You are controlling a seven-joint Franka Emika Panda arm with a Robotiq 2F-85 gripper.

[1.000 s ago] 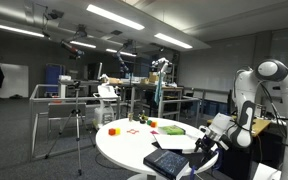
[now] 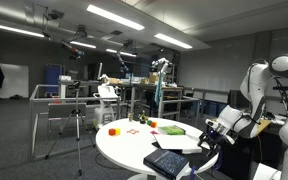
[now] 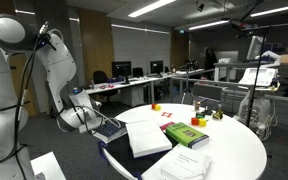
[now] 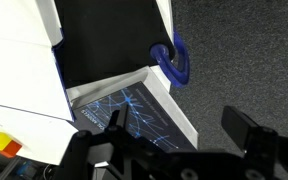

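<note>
In the wrist view my gripper stands open, its dark fingers wide apart at the bottom of the frame with nothing between them. A dark, flat book-like item [image 4: 134, 105] with a blue branching pattern lies just beyond the left finger, partly hidden by it. Above it is a black surface [image 4: 99, 40] with a blue curved handle or loop [image 4: 177, 62] near the table edge. In exterior view 1 my gripper [image 2: 213, 130] hangs by the right side of the white round table; its fingers are too small to read there.
A black case [image 2: 169, 162] and a green box [image 2: 171, 130] are on the table. Exterior view 2 also shows a white box [image 3: 187, 164] near the front edge. Red and yellow blocks [image 4: 2, 143] lie at the wrist view's lower left. Grey floor shows on its right.
In exterior view 1 the arm has drawn back to the right, toward its base, and its wrist sits farther right than before. The objects on the table look unmoved.
</note>
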